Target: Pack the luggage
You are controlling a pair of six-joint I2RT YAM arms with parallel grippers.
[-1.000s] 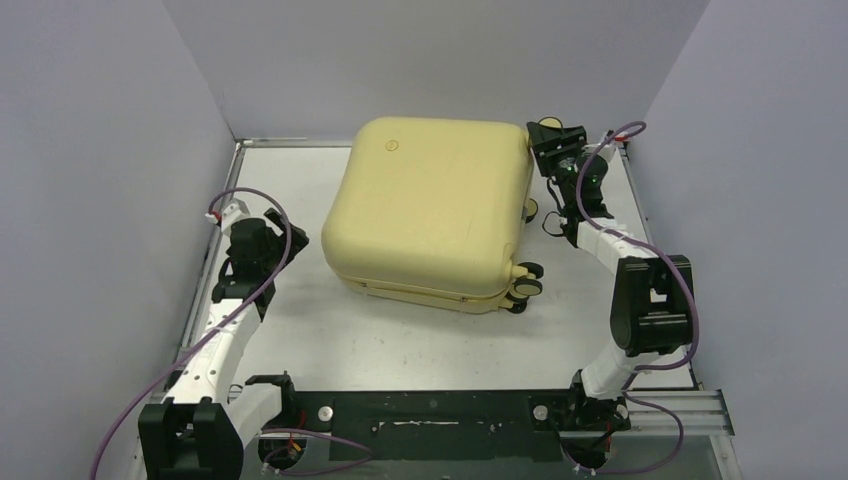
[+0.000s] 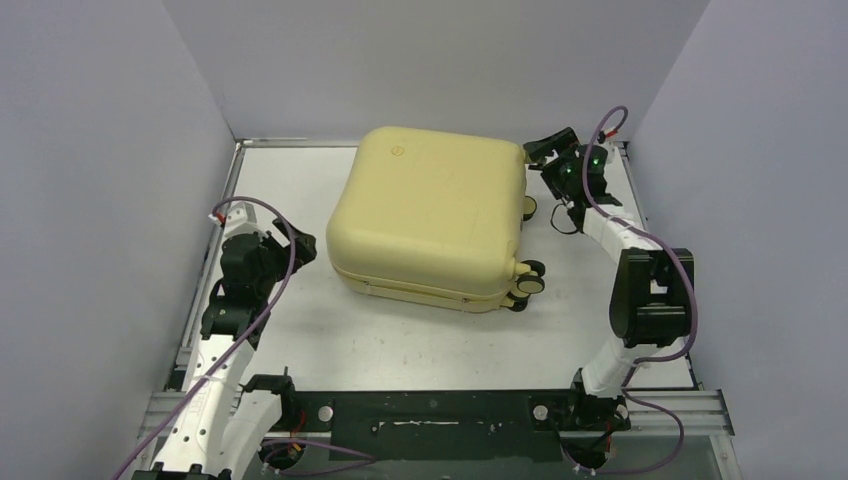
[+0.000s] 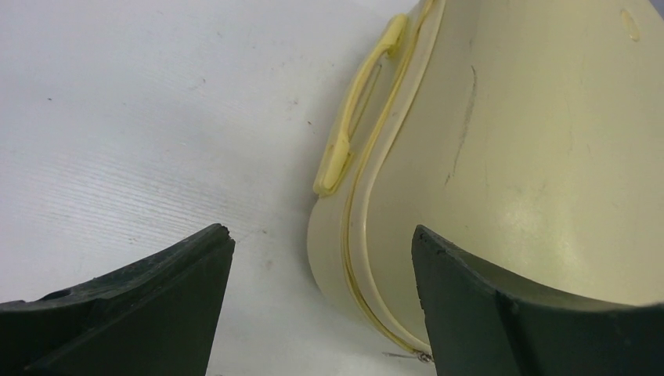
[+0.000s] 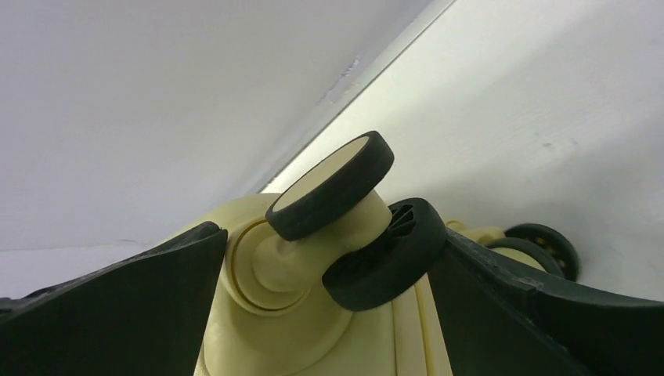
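Note:
A closed pale-yellow suitcase (image 2: 430,210) lies on its broad side in the middle of the white table, its wheels (image 2: 530,284) toward the right. My left gripper (image 2: 296,243) is beside its left side, fingers parted with nothing between them. In the left wrist view the suitcase's side handle (image 3: 352,110) lies ahead, clear of the fingers (image 3: 168,298). At the suitcase's back right corner is my right gripper (image 2: 540,155). Its fingers stand open around a double wheel (image 4: 337,188), seen close up in the right wrist view; whether the fingers (image 4: 509,313) touch it I cannot tell.
Grey walls (image 2: 90,200) close in the left, back and right. Bare table (image 2: 400,345) shows in front of the suitcase and at its left. A second wheel pair (image 4: 540,247) sits farther along the wheeled side.
The suitcase's back right corner has come down and its body has shifted slightly right and forward. My right gripper has lowered a little there, and the left one has moved slightly right and forward.

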